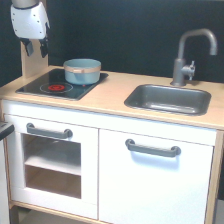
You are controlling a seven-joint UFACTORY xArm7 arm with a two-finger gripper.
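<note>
At the top left hangs my gripper, its two small dark fingers spread and pointing down, with nothing seen between them. It is above and to the left of a blue-grey pot, well apart from it. The pot stands upright on the back right part of the black stove top. A red ring marks a burner in front of the pot, with nothing on it. What is inside the pot cannot be made out.
A metal sink with a tall grey faucet is set in the right of the wooden counter. Free counter lies between stove and sink. Below are an oven door and a white cabinet door.
</note>
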